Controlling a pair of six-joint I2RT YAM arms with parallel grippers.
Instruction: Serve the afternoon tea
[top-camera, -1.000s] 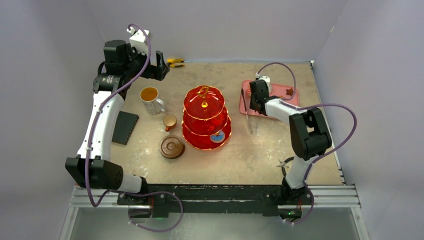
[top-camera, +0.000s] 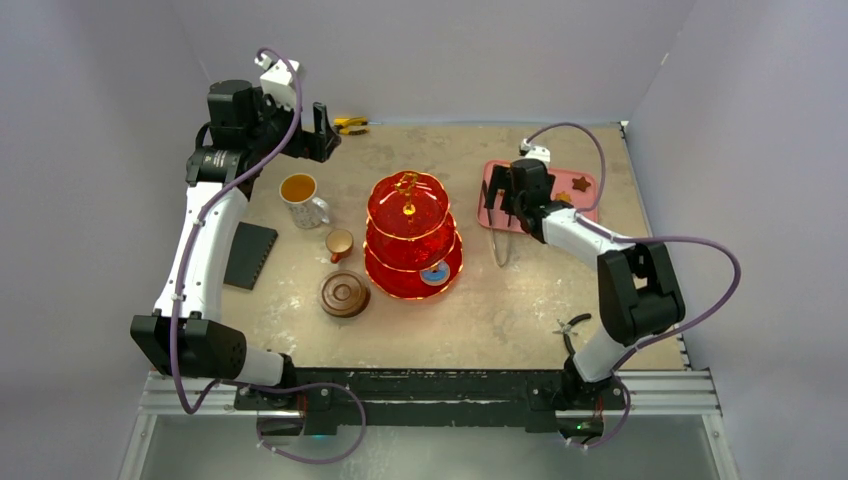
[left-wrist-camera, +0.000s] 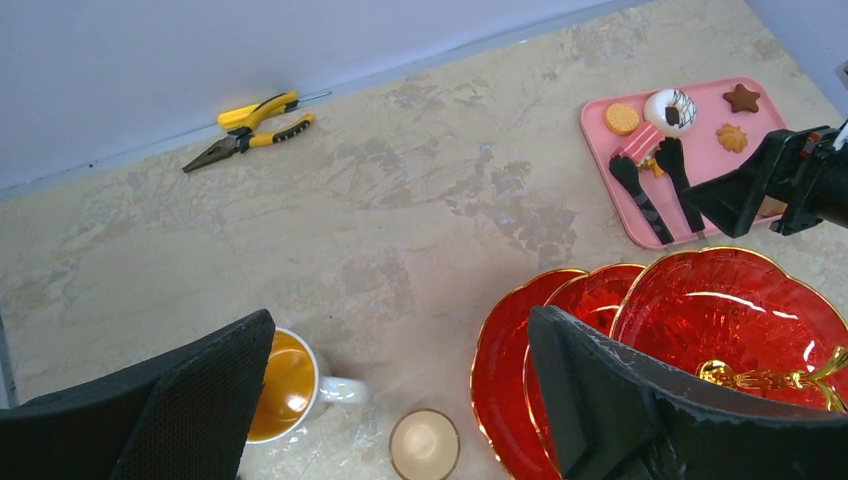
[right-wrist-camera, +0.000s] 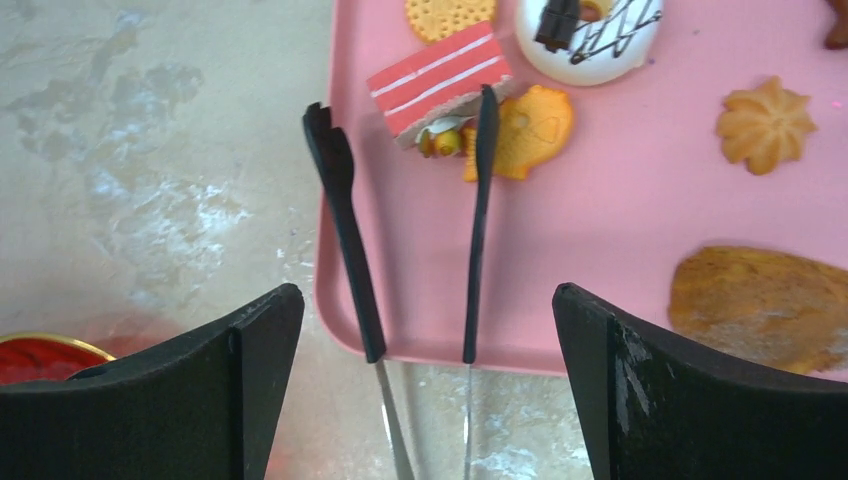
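Tongs (right-wrist-camera: 345, 225) with black tips and metal legs lie spread on the pink tray (top-camera: 562, 228), their metal bend (top-camera: 502, 256) reaching over its front edge. Above them my right gripper stands open, its fingers apart from both legs. On the tray are a striped cake slice (right-wrist-camera: 440, 80), a white donut (right-wrist-camera: 590, 45), a fish-shaped biscuit (right-wrist-camera: 540, 130), a flower cookie (right-wrist-camera: 766, 125) and a brown pastry (right-wrist-camera: 755, 305). The red three-tier stand (top-camera: 400, 205) bears a blue ring-shaped sweet (top-camera: 435, 272) low down. My left gripper (top-camera: 325, 132) is open and empty at the back left.
Left of the stand are a mug of tea (top-camera: 303, 212), a small cup (top-camera: 339, 240), a lidded brown pot (top-camera: 344, 294) and a dark notebook (top-camera: 250, 255). Yellow pliers (top-camera: 350, 125) lie at the back, cutters (top-camera: 570, 328) at the front right. Front middle is clear.
The tongs' legs, close together a second ago, now stand spread on the tray. My right gripper has opened off them and shifted right. The left arm is still.
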